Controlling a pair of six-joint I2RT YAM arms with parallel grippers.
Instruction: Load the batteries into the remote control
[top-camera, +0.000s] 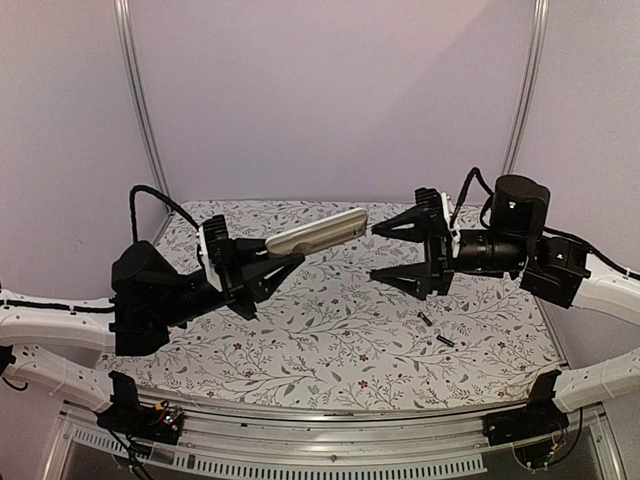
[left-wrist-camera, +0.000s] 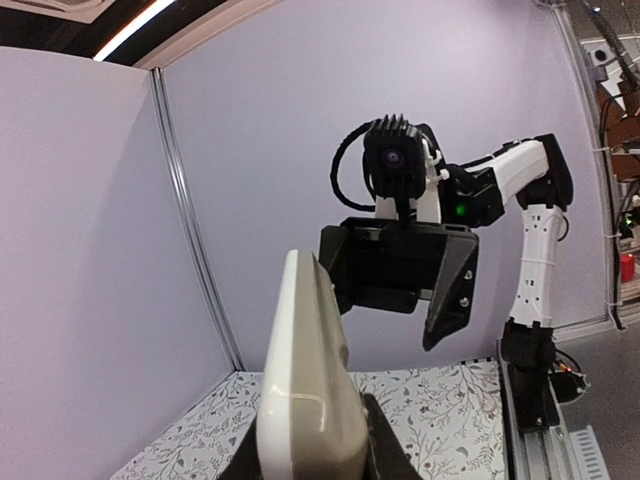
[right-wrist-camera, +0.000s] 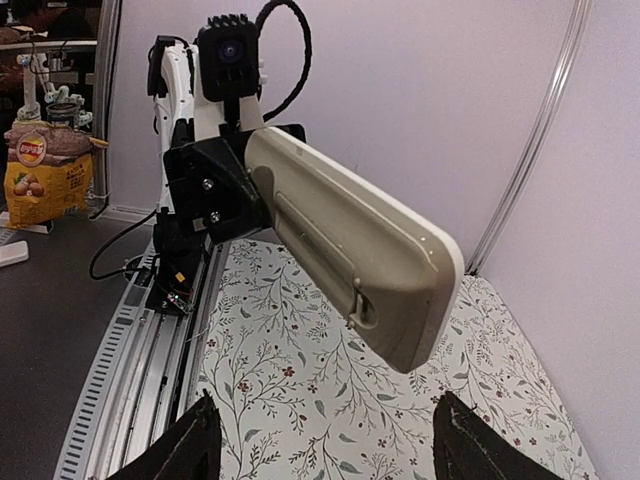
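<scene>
My left gripper (top-camera: 282, 262) is shut on one end of the pale remote control (top-camera: 320, 233), holding it in the air with its free end tilted up to the right. In the right wrist view the remote (right-wrist-camera: 345, 240) shows a long panel and a small notch near its free end; no open battery bay is visible. Apart from that end, my right gripper (top-camera: 382, 253) stands wide open and empty. Two small dark batteries lie on the table at the right, one battery (top-camera: 425, 319) behind the other battery (top-camera: 445, 341).
The patterned tabletop (top-camera: 300, 350) is bare below the arms except for the two batteries. A metal rail (top-camera: 330, 440) runs along its front edge, and pale walls close off the back and sides.
</scene>
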